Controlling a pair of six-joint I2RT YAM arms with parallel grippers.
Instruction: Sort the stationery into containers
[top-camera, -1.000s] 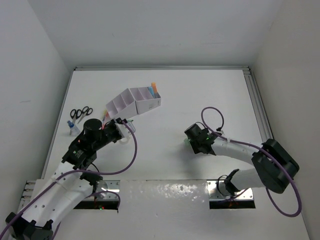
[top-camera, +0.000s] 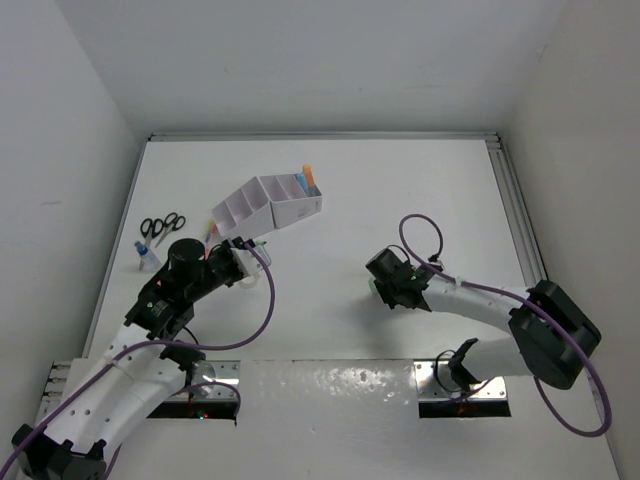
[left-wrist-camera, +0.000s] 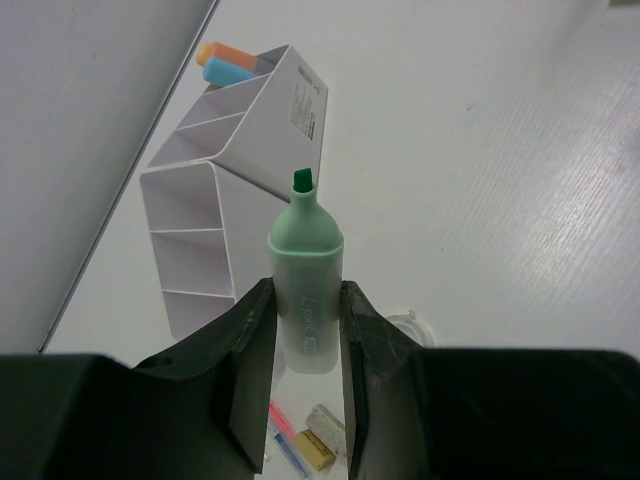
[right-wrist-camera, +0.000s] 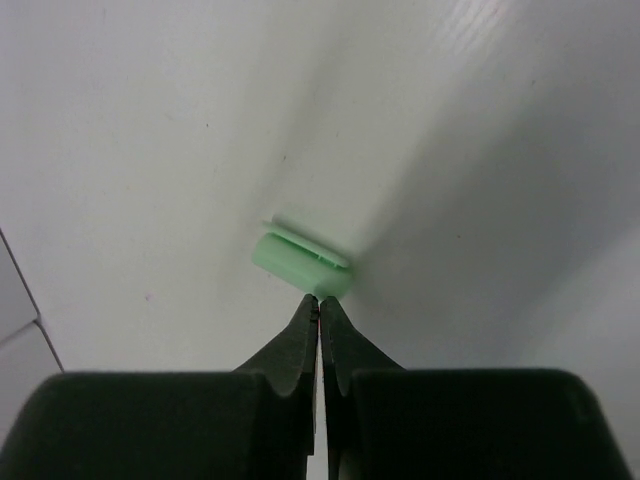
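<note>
My left gripper is shut on a pale green highlighter body (left-wrist-camera: 305, 256), held upright with its dark green tip bare, near the white compartment organisers (top-camera: 243, 212). A green cap (right-wrist-camera: 298, 262) lies on the table; my right gripper is shut just by it, nothing showing between its fingers. Orange (left-wrist-camera: 232, 56) and blue (left-wrist-camera: 227, 73) highlighters stand in an organiser compartment. Scissors (top-camera: 172, 222), a blue-capped item (top-camera: 147, 256), pens (left-wrist-camera: 283, 422) and small erasers (left-wrist-camera: 315, 450) lie to the left.
A roll of tape (left-wrist-camera: 414, 326) lies under my left gripper. The middle and back right of the table (top-camera: 420, 180) are clear. Walls border the table on the back and sides.
My right gripper has shifted slightly left near the green cap. Its fingers have just snapped shut and missed the cap, catching nothing between them. The left arm is practically unchanged.
</note>
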